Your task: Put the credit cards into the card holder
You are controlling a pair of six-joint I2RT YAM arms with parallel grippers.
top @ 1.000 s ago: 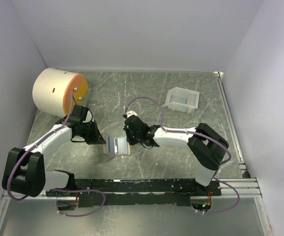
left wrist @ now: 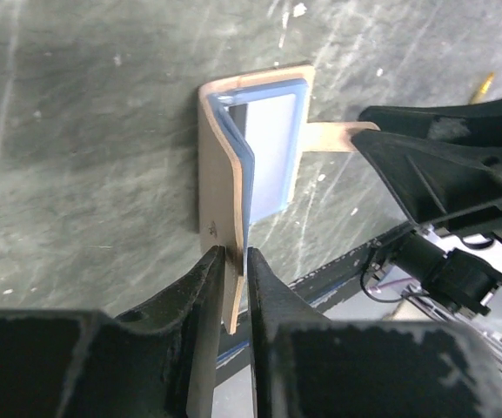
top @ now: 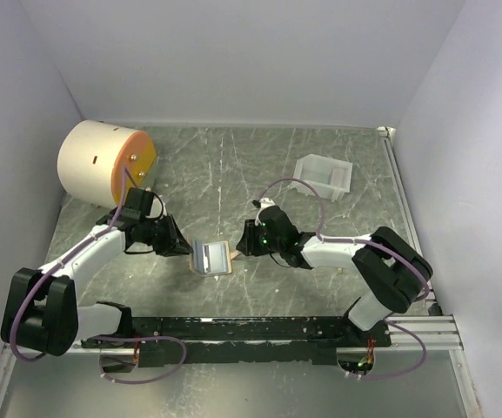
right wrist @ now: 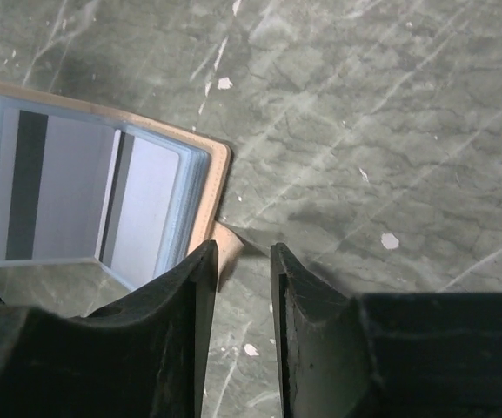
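The card holder, tan outside with pale blue sleeves, lies partly unfolded between my grippers. Its left cover rises steeply, and its lower part lies between the closely spaced fingers of my left gripper; whether they grip it cannot be told. A tan tab sticks out from the holder's right side. My right gripper is partly open, with a clear gap between its fingertips. Beside its left finger, the tab shows, partly hidden. I cannot make out any separate credit card in the grippers.
A clear box stands at the back right. At the back left lies a large cream cylinder with an orange end, close to my left arm. Grey table is free behind the holder.
The right gripper has moved rightward over the second. About a second ago the holder was spread flatter between both grippers; now its left cover stands steeper. My left gripper has shifted slightly right.
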